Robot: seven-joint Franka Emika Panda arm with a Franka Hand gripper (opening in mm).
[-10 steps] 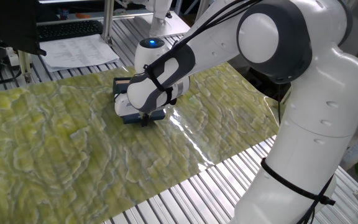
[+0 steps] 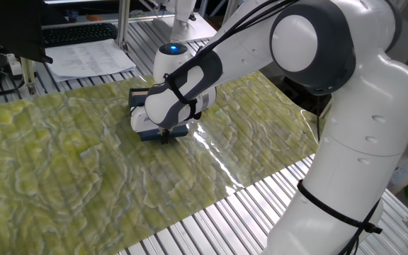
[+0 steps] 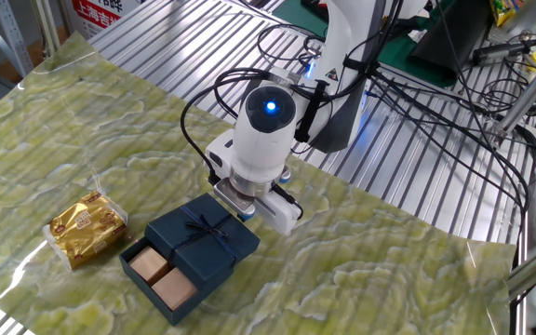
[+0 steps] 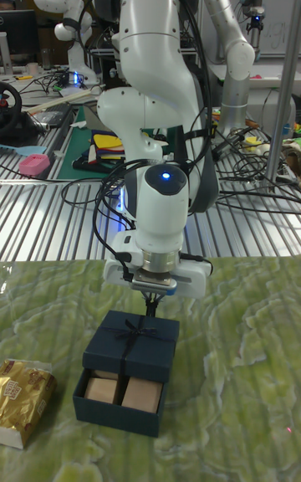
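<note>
A dark blue gift box (image 4: 115,415) is on the green marbled sheet. Its lid (image 3: 201,237), tied with a dark ribbon bow, lies shifted toward the robot, leaving the front part uncovered. Inside, tan blocks (image 3: 174,288) show in that opening. My gripper (image 4: 151,305) points down at the lid's rear edge. Its dark fingertips look close together in exterior view 3, but the lid and hand hide whether they pinch its edge. In exterior view 1 the arm covers most of the box, with a strip of the lid (image 2: 151,135) showing below the hand.
A gold foil packet (image 3: 87,230) lies beside the box, apart from it. Wide stretches of the green sheet (image 2: 48,170) are bare. A keyboard (image 2: 80,33) and papers (image 2: 91,59) sit beyond the sheet's edge. Cables (image 3: 473,140) hang around the arm.
</note>
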